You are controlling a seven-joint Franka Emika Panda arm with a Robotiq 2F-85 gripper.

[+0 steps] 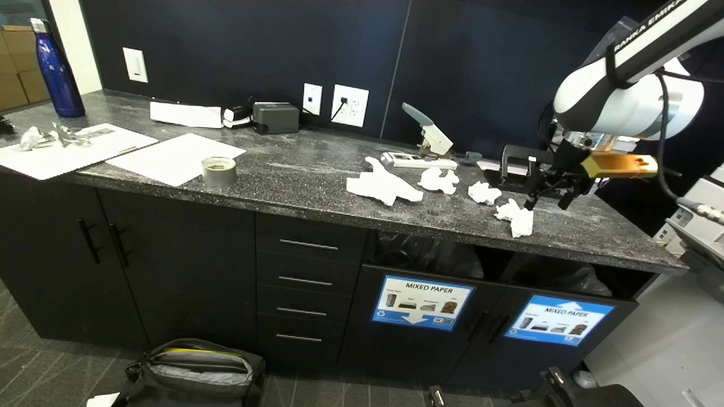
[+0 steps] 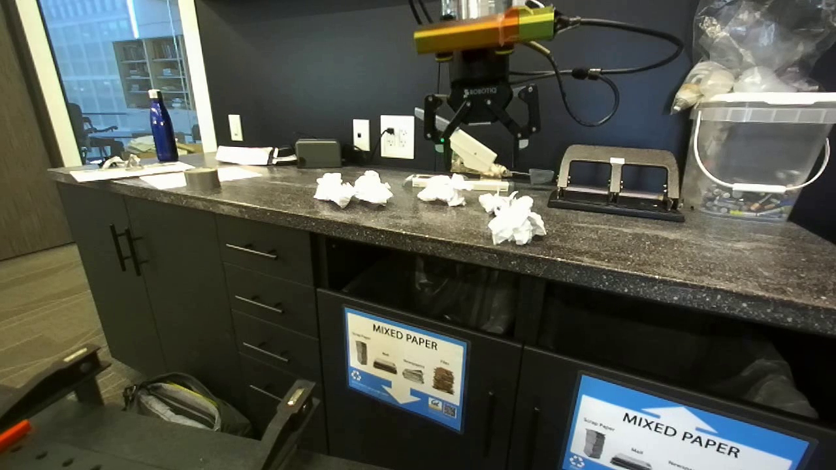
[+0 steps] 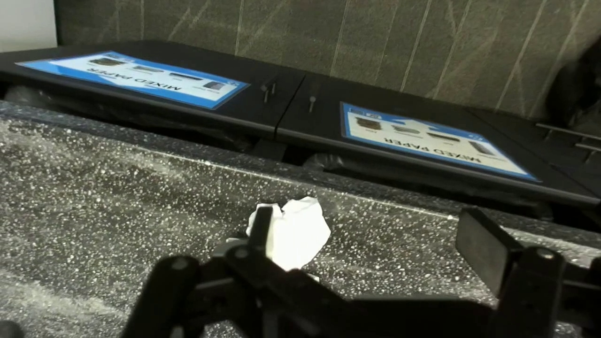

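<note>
My gripper [image 1: 548, 202] hangs open over the right part of the counter, empty between its fingers. In exterior view 2 the open gripper [image 2: 481, 145] is above the counter, higher than the crumpled papers. The nearest crumpled white paper [image 1: 519, 218] lies close to the front edge; in the wrist view this paper [image 3: 299, 232] shows beside the left finger, which covers part of it. Farther left are a small crumpled ball [image 1: 483, 193], another ball [image 1: 439, 180] and a larger, spread-out crumpled paper [image 1: 383, 184].
A black hole punch [image 2: 616, 184] and a clear bucket [image 2: 756, 156] stand at the back right. Behind the papers lies an opened stapler [image 1: 421, 160]. Tape [image 1: 219, 172] and flat sheets are to the left. Two open bin slots run below the front edge.
</note>
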